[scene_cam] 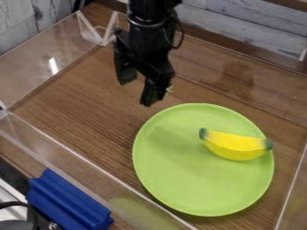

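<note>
A black robot gripper [142, 83] hangs over the wooden board [72, 112] in the upper middle, its dark fingers spread open and pointing down, with nothing seen between them. It is above and left of a round green plate [180, 180]. On the plate's right side lies a yellow toy banana [238, 147] with green tips.
Clear plastic walls border the board at the left, front and right. A blue ribbed plastic object [66, 205] sits outside at the lower left, beside a dark cable. White wooden planks run along the back. The board's left part is clear.
</note>
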